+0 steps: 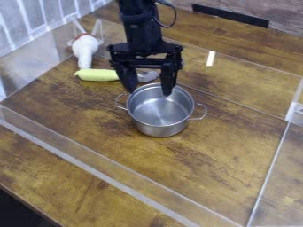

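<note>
My black gripper (145, 81) hangs over the rear of a steel pot (160, 117), its two fingers spread open with nothing visible held between them. The pot stands upright on the wooden table (95, 168), a handle at each side. Behind and left of the gripper lie a pale yellow-green elongated item (97, 75) and a white object (84, 50), too small to identify. A small metallic piece, partly hidden by the gripper, lies behind the pot.
Clear panels or edges border the work area on the left, front and right. The wooden surface in front of the pot and to its right is bare.
</note>
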